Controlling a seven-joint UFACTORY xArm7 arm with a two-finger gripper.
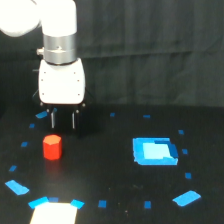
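Observation:
A small red block (52, 148) stands on the dark table at the left. My gripper (63, 121) hangs behind and above it, slightly to its right in the picture. Its two dark fingers (73, 119) point down and are spread apart, with nothing visible between them. No contact with the block shows.
A blue-bordered square (136, 153) with a white middle lies on the right side of the table. A white piece (53, 214) is cut off by the front edge of the view. Scattered blue tape marks (186, 198) dot the surface; the middle is clear.

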